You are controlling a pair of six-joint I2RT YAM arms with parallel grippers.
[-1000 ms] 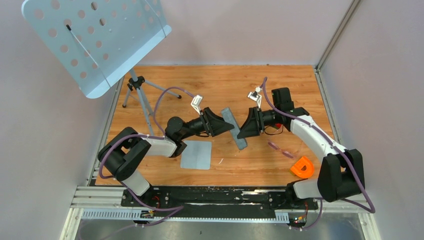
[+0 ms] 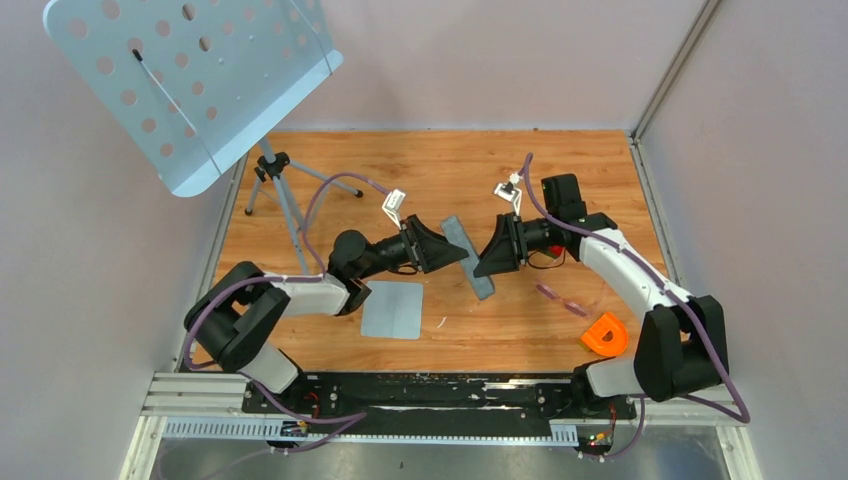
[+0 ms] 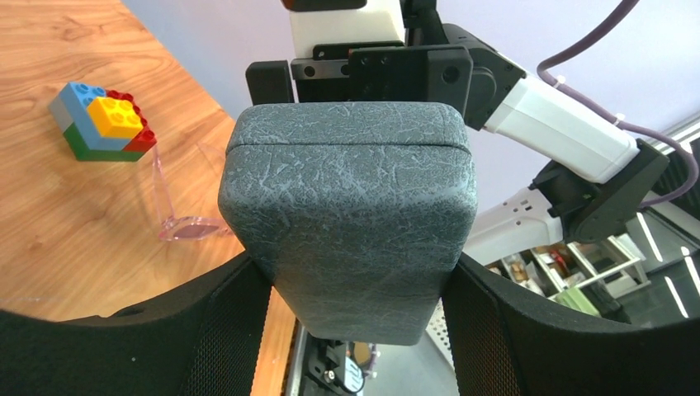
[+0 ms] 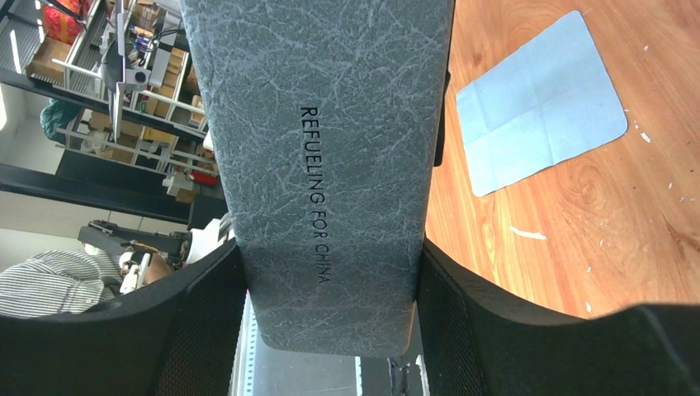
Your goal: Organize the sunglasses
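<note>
A grey, textured glasses case [image 2: 459,234], closed, is held above the table between my two grippers. My left gripper [image 2: 464,256] is shut on it, its fingers [image 3: 235,318] against both sides of one end. From the other side my right gripper [image 2: 479,271] is also shut on the case, which bears "REFUELING FOR CHINA" in the right wrist view. Pink-tinted sunglasses [image 2: 564,301] lie on the table to the right; the left wrist view shows a lens [image 3: 194,228] and a raised temple, partly behind the case. A light blue cloth [image 4: 541,103] lies flat at left of centre.
An orange tape dispenser [image 2: 606,335] sits near the front right edge. Toy bricks [image 3: 103,124] stand beyond the sunglasses, mostly behind the right arm from above. At the back left stands a tripod [image 2: 283,205]. The table's back middle is clear.
The left arm's elbow and base links have shifted a little to the left. Both grippers and the case stay practically in place, and the sunglasses and cloth have not moved.
</note>
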